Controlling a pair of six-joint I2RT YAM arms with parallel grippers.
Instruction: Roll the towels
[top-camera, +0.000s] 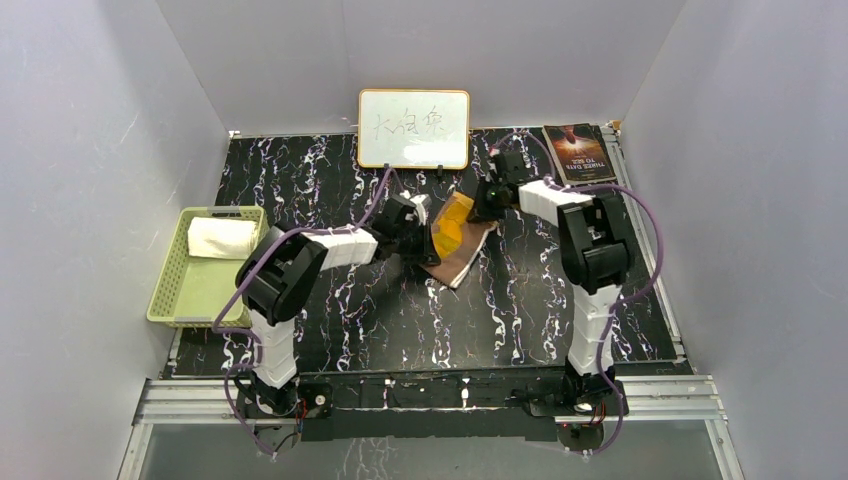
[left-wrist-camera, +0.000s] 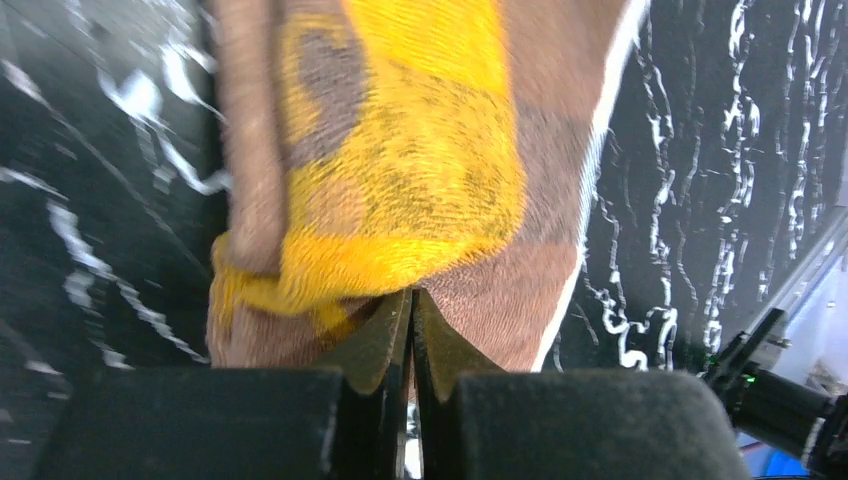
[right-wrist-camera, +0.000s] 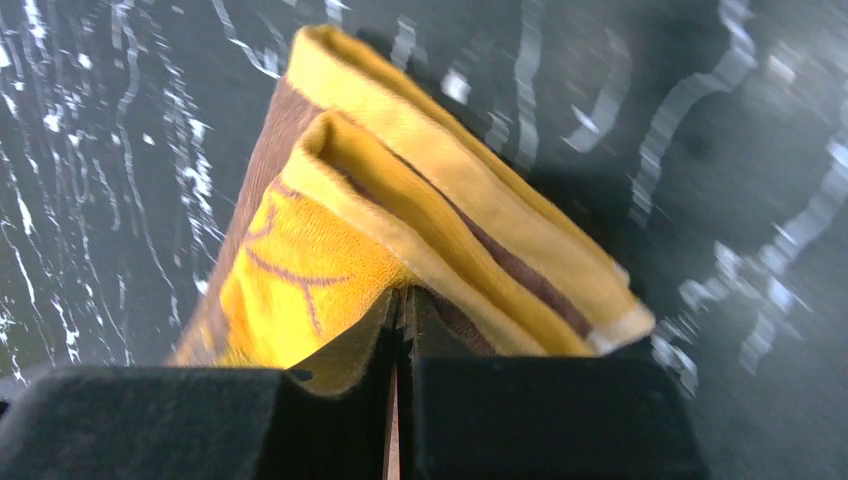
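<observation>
A folded brown towel with a yellow pattern (top-camera: 460, 262) lies slanted on the dark marbled table, between my two arms. At its lower left end, my left gripper (top-camera: 431, 261) is shut, tips down against the cloth. The left wrist view has those fingertips (left-wrist-camera: 425, 305) together beside a raised yellow fold (left-wrist-camera: 420, 190). On the upper right end rests my right gripper (top-camera: 475, 217), also shut. In the right wrist view its fingers (right-wrist-camera: 415, 305) meet against the layered yellow edge (right-wrist-camera: 440, 190). Whether cloth is pinched between either pair cannot be made out.
A green basket (top-camera: 163, 290) at the left holds a rolled white towel (top-camera: 222, 238). Along the back are a whiteboard (top-camera: 413, 135) and a dark book (top-camera: 580, 155). Table space in front of the brown towel is clear.
</observation>
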